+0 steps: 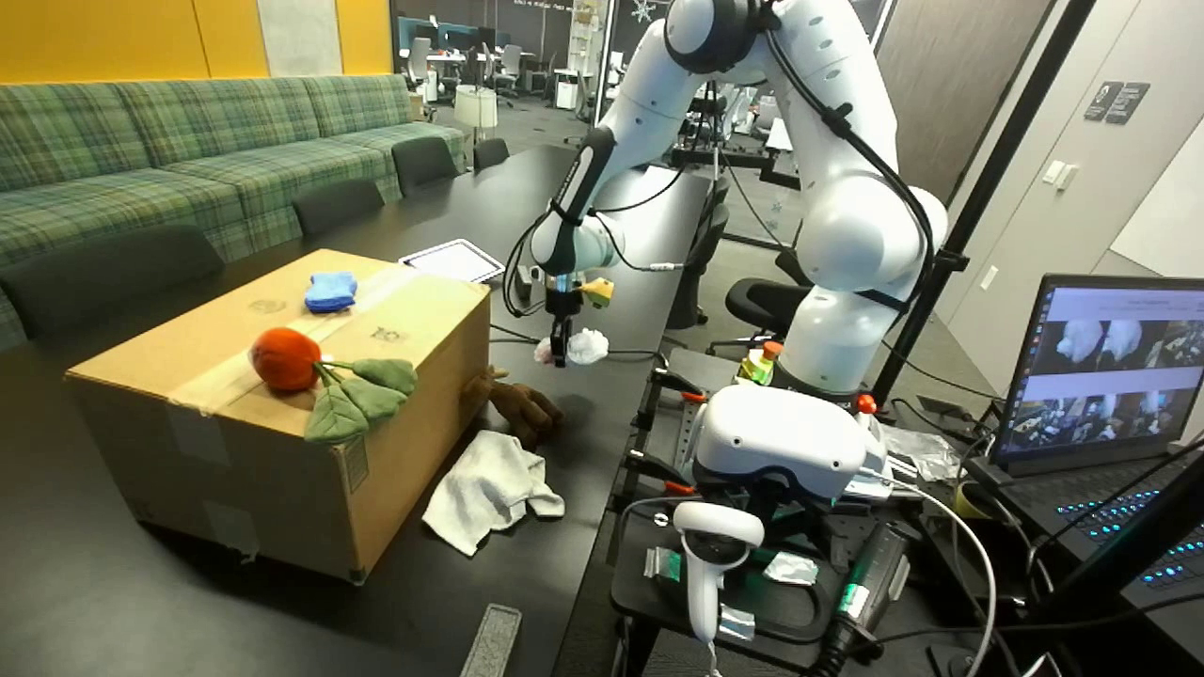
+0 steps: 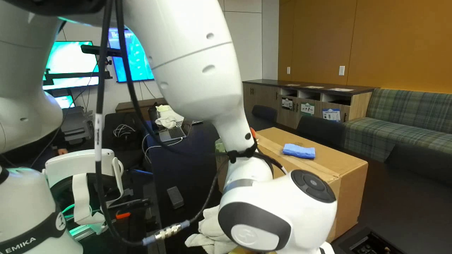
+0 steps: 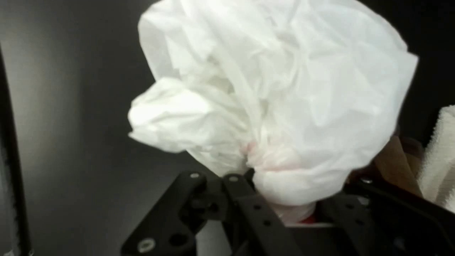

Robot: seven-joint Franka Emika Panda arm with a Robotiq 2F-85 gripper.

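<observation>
Crumpled white plastic, like a thin bag [image 3: 290,98], fills much of the wrist view and is pinched at its gathered lower part. My gripper [image 1: 561,352] is shut on this bag [image 1: 587,346] and holds it above the dark table, to the right of the cardboard box. Pinkish and red patches show at the gathered part in the wrist view; what makes them is unclear. In exterior view 2 the arm's wrist hides both gripper and bag.
The cardboard box [image 1: 406,474] carries a blue cloth [image 1: 330,292] and a round red plush toy with green leaves [image 1: 287,360]. Beside it lie a brown plush toy [image 1: 521,410] and a white towel [image 1: 493,491]. A white-framed tablet [image 1: 453,260] sits behind the box. Cables cross the table near the gripper.
</observation>
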